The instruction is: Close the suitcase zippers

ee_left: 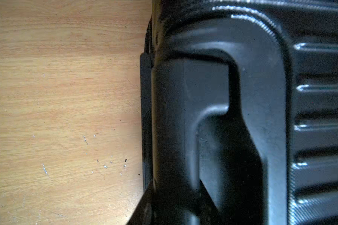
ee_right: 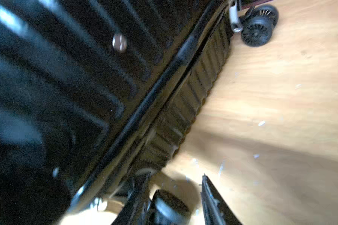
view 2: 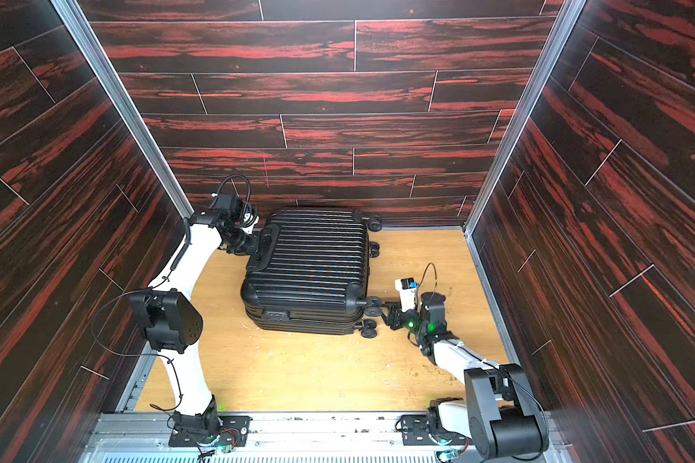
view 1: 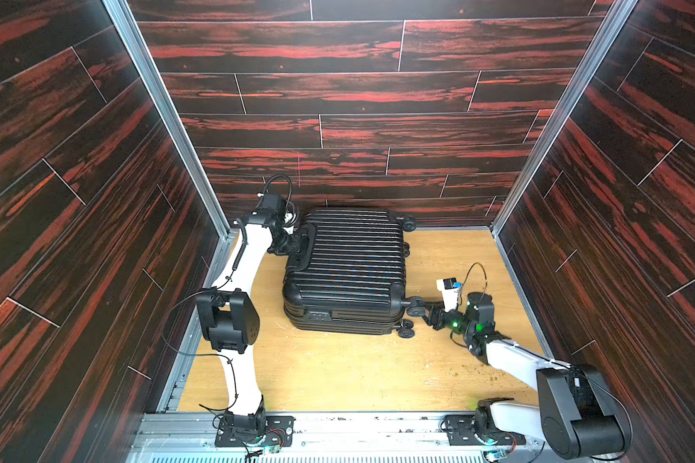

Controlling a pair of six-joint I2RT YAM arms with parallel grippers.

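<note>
The black ribbed suitcase (view 1: pixel 347 262) lies flat on the wooden table, its wheels on the right. At its left side, my left gripper is shut on the suitcase handle (ee_left: pixel 172 123), one finger on each side of the bar. My right gripper is open near the front right corner, and a suitcase wheel (ee_right: pixel 170 206) shows between its fingers without being clamped. A seam (ee_right: pixel 169 101) runs along the wheeled side in the right wrist view. No zipper pull can be made out in any view.
Another wheel pair (ee_right: pixel 257 30) stands at the far end of the wheeled side. Bare table (view 1: pixel 324 378) lies in front of the suitcase and to its right. The back wall (view 1: pixel 455 185) is close behind the suitcase.
</note>
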